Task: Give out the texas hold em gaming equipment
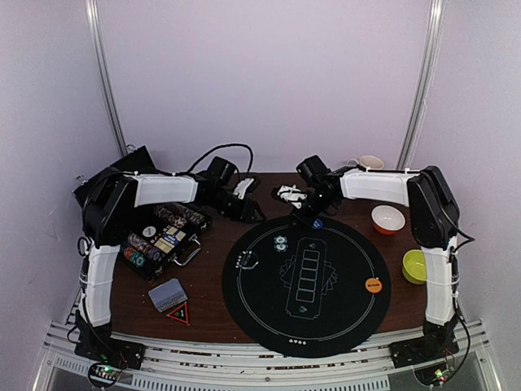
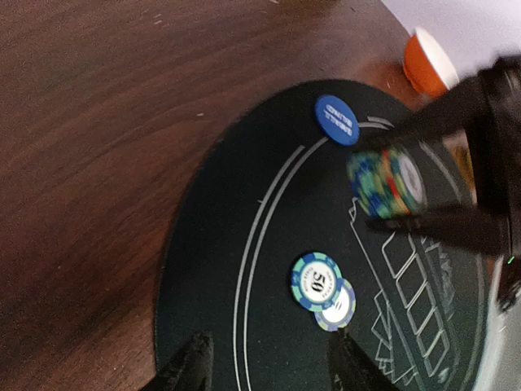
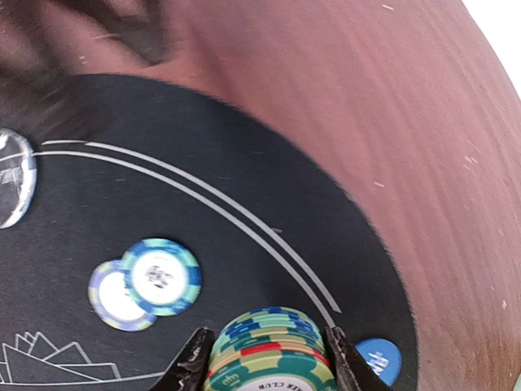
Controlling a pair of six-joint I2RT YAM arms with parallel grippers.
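Observation:
My right gripper is shut on a stack of chips with blue, green, yellow and red edges; in the left wrist view the stack [image 2: 381,183] is blurred, held above the mat. Below it, two overlapping chips lie on the round black mat [image 1: 342,314]: a blue-green 50 chip [image 2: 317,281] partly covers a paler chip [image 2: 340,309]. Spread apart, the fingers of my left gripper have nothing between them, near the mat's far left edge. A blue button [image 2: 336,120] rests by the mat's far edge.
At the left stands the open chip case [image 1: 159,240], with a grey card box [image 1: 168,295] and red triangle [image 1: 179,314] before it. An orange disc [image 1: 374,285] sits on the mat's right. Bowls [image 1: 388,218] and a mug [image 1: 370,162] stand farther right. The mat's front is clear.

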